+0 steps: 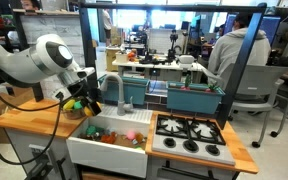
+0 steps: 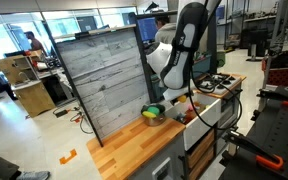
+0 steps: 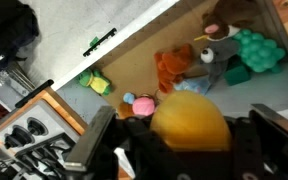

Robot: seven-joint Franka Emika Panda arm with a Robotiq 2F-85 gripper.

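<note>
My gripper is over the open sink drawer, pointing down. A rounded orange-yellow object (image 3: 189,125) sits between its dark fingers and moves with it; its lower side and the exact contact are hidden. In exterior view 1 the same yellow object (image 1: 97,108) hangs near the left edge of the white sink (image 1: 96,153). Inside the sink lie a red-brown soft toy (image 3: 172,65), a pink ball (image 3: 143,105), a green toy (image 3: 96,82) and a bumpy green toy (image 3: 259,50). A bowl (image 2: 152,117) with green and yellow things stands on the wooden counter.
The faucet (image 1: 122,95) rises behind the sink. To its right is a stove top (image 1: 192,133) with several burners. Blue bins (image 1: 193,98) stand along the back, and a dark upright post (image 1: 90,45) is near the arm. Bare wooden counter (image 1: 29,118) extends left.
</note>
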